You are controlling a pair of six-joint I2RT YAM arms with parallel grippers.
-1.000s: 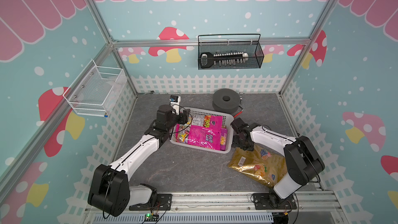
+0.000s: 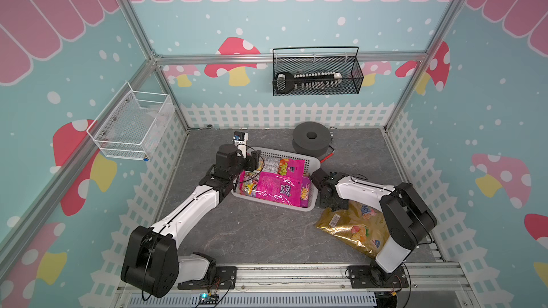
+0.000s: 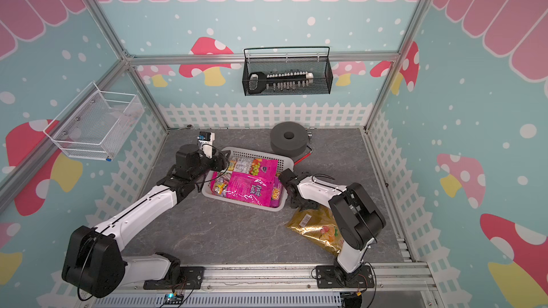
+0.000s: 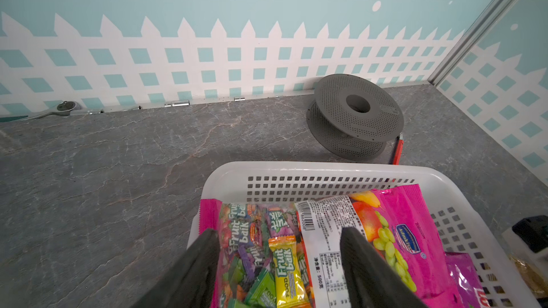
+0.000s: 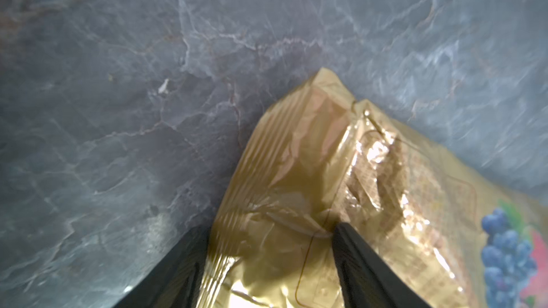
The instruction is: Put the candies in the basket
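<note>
The light grey basket [image 2: 277, 205] stands mid-table, holding pink candy bags [image 2: 279, 187] and a purple bag [image 2: 304, 191]. On the table to its right lies a gold candy bag [image 2: 354, 228], partly covered by the right arm. My left gripper is open over the basket's left side, with a clear-fronted pink candy bag [image 4: 257, 251] visible below and between its fingers. My right gripper is open at one corner of the gold bag [image 5: 319, 176]. Gold foil shows between its fingers; whether they touch it is hard to tell.
A dark grey spool [image 2: 311, 138] stands behind the basket, a red item [image 2: 327, 155] beside it. A black wire basket [image 2: 318, 74] hangs on the back wall, a white one [image 2: 134, 125] on the left wall. The front middle of the table is clear.
My right arm has shifted left and its gripper has come slightly forward over the gold bag. The basket and its bags have slid a little left. The left arm looks still.
</note>
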